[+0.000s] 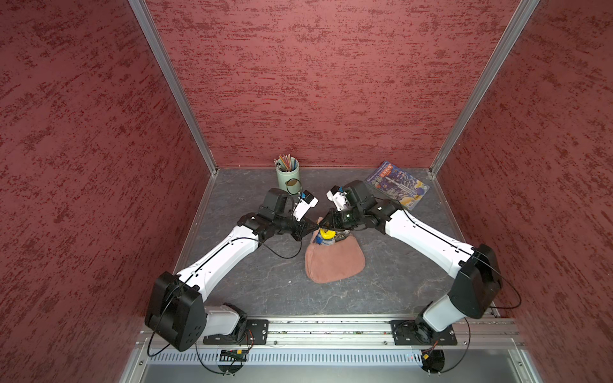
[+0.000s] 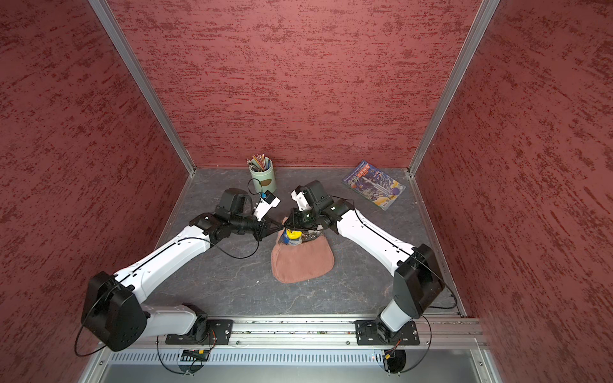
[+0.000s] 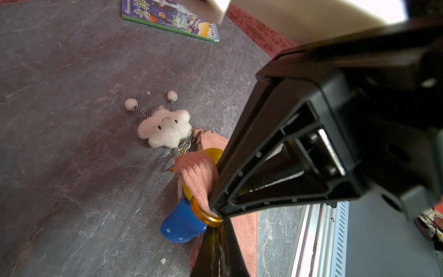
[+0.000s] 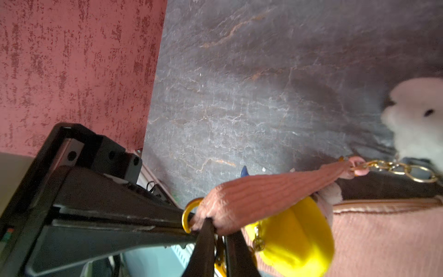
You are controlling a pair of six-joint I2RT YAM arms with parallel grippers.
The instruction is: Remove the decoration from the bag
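The pink bag (image 1: 335, 263) lies on the table, its ribbed strap (image 4: 272, 198) drawn up beside a yellow-and-blue charm (image 4: 295, 240). A gold ring (image 3: 203, 216) encircles the strap's raised end. My right gripper is shut on the gold ring. From the other side, my left gripper is shut with its tips at the ring's edge; whether the ring sits between its fingers I cannot tell. A white cloud plush (image 3: 166, 127) hangs by a chain (image 4: 399, 168) at the bag's far side.
A pale green cup of pencils (image 1: 288, 175) stands at the back, behind my left arm. A magazine (image 1: 401, 182) lies at the back right. Bare table surrounds the bag in front and on both sides.
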